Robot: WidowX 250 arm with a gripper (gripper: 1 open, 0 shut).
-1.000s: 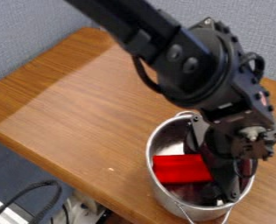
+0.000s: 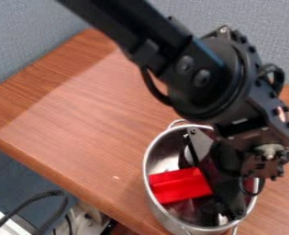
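A red block (image 2: 179, 186) lies inside a silver metal pot (image 2: 157, 207) on the right part of the wooden table. My black gripper (image 2: 210, 184) reaches down into the pot from the upper right, its open fingers around or beside the red block. The right side of the pot's inside is hidden by the gripper and wrist, so the far finger is hard to make out.
The wooden table (image 2: 67, 110) is bare on the left. Grey partition walls stand behind it. Black cables (image 2: 42, 197) hang beyond the table's lower left edge.
The pot and red block have shifted a little to the left in the view, and my wrist has moved slightly down.
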